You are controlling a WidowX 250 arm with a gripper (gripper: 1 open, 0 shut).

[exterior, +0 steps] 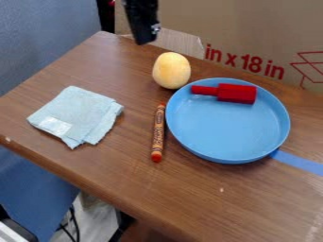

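Note:
My black gripper [142,28] hangs at the top of the camera view, above and left of a pale yellow egg-shaped object [171,71]; whether it is open or shut is unclear. A red object [235,93] with a narrower end lies in the blue plate [225,129]. An orange crayon-like stick [159,132] lies left of the plate. A folded light blue cloth [78,116] lies on the left of the wooden table.
A cardboard box [252,33] stands behind the table. Blue tape [297,163] runs at the right. The table's left edge borders blue material. Bare wood lies between cloth and gripper, and at the front.

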